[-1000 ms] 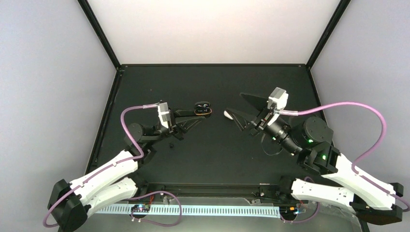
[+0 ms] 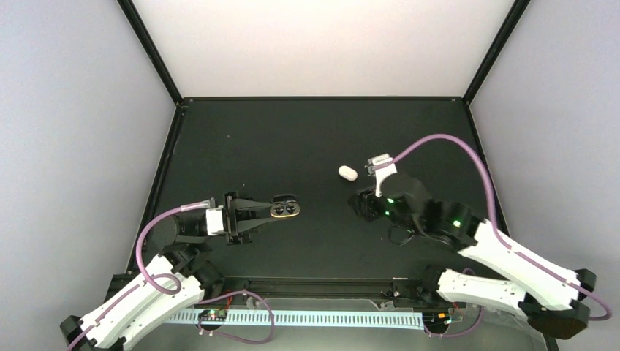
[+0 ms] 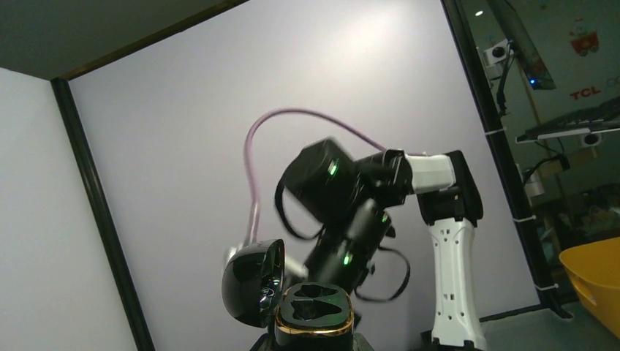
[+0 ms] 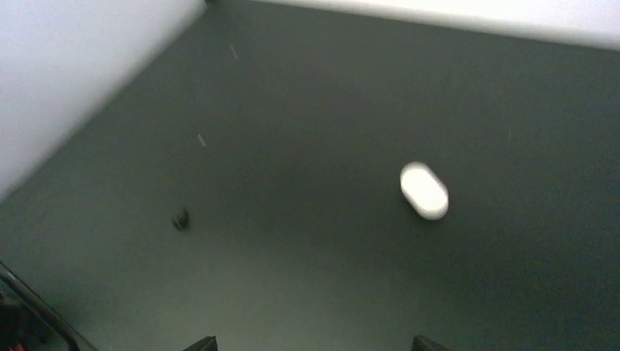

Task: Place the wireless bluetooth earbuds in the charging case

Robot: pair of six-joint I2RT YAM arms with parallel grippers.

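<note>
A black charging case (image 2: 284, 210) with a gold rim is held between the fingertips of my left gripper (image 2: 281, 210), above the table. In the left wrist view its lid (image 3: 254, 283) stands open beside the case body (image 3: 314, 311); two dark hollows show on top. A small black object (image 4: 180, 219), perhaps an earbud, lies on the table in the right wrist view; too blurred to be sure. My right gripper is open and empty, its two fingertips (image 4: 202, 344) far apart at the bottom edge. From above it is blurred, near the table's middle right.
A white pill-shaped object (image 2: 348, 172) lies alone on the black table (image 2: 292, 131), just left of the right arm's white wrist part. The rear of the table is clear. Pale walls close off the sides and back.
My left gripper has moved left and toward the front with the case, whose top now faces upward. The right gripper has drawn away from the white object and swung toward the front, tilting downward.
</note>
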